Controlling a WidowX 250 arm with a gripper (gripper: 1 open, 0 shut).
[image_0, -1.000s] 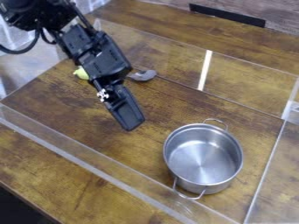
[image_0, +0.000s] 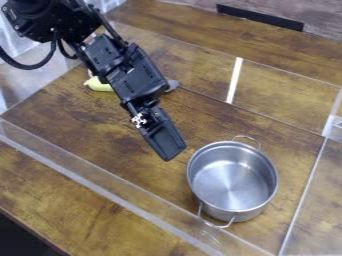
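Note:
My black gripper (image_0: 163, 140) hangs over the wooden surface at the centre, angled down to the right, left of a steel pot (image_0: 231, 180) with two wire handles. It looks shut, with nothing visible held. Behind the arm, a yellow object (image_0: 96, 85) and a small grey item (image_0: 171, 85) lie partly hidden.
Clear panels or rails border the wooden work area along the front left, right and back. A white strip (image_0: 235, 80) lies toward the back. The wood left of the pot is clear.
The arm and gripper have shifted slightly right, toward the pot, and a little down in the view. The pot has not moved.

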